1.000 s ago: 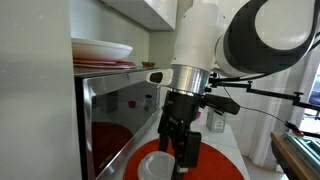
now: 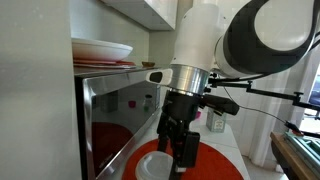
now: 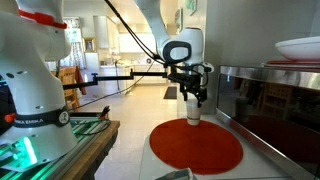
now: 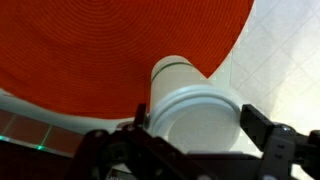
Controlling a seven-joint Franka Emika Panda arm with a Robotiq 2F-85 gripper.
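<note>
A white container with a round white lid (image 4: 197, 127) stands upright at the edge of the red round mat (image 3: 195, 150), on the white counter. In exterior view 2 its pale body (image 3: 193, 112) shows below my gripper (image 3: 194, 97). Seen from the wrist, my gripper points down over it, with one dark fingertip on each side of the lid. Whether the fingers press on the lid cannot be told. Exterior view 1 shows the lid (image 2: 154, 166) low in the frame, beside the gripper (image 2: 178, 140).
A steel-framed shelf or appliance (image 2: 104, 95) runs along the wall side, with a white bowl (image 2: 100, 50) on top. Farther back on the counter are a small jar (image 2: 216, 121) and other small items. The mat's middle is bare.
The dark fingers have shifted slightly beside the lid. The container stays in place, and the arm shows little movement.
</note>
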